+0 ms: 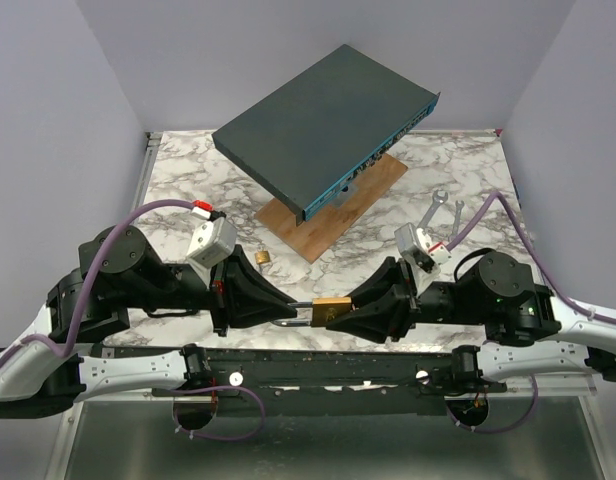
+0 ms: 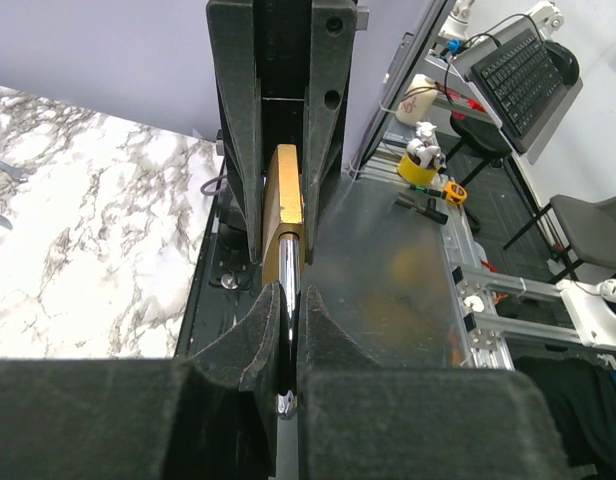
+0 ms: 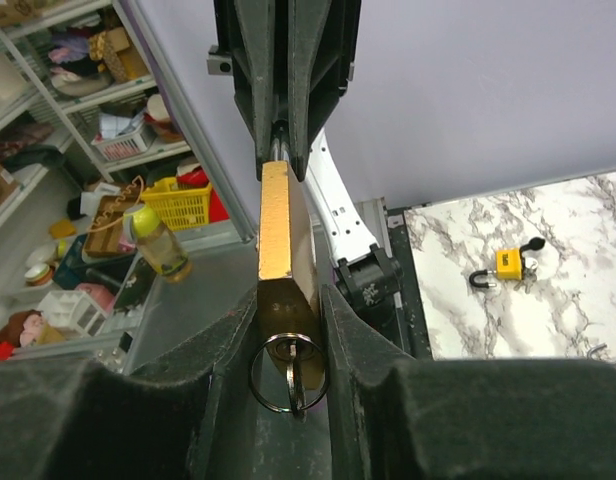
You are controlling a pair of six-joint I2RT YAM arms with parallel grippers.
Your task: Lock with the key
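Observation:
A brass padlock (image 1: pixel 331 310) spans the gap between my two grippers, above the table's front edge. My left gripper is shut on its steel shackle (image 2: pixel 289 262). From the other side, the fingers of my right gripper flank the brass body (image 3: pixel 277 235), shut on it. At the body's near end, in the right wrist view, hangs a metal ring (image 3: pixel 252 375) with a key-like metal piece (image 3: pixel 294 382). How deep this piece sits is hidden. Whether both shackle legs are fully seated cannot be told.
A dark slanted panel (image 1: pixel 328 125) stands over a wooden board (image 1: pixel 303 235) behind the arms. Wrenches (image 1: pixel 434 207) lie at right. A yellow padlock (image 3: pixel 509 264) rests on the marble tabletop (image 3: pixel 458 300). A small brass item (image 1: pixel 262 257) lies left of the board.

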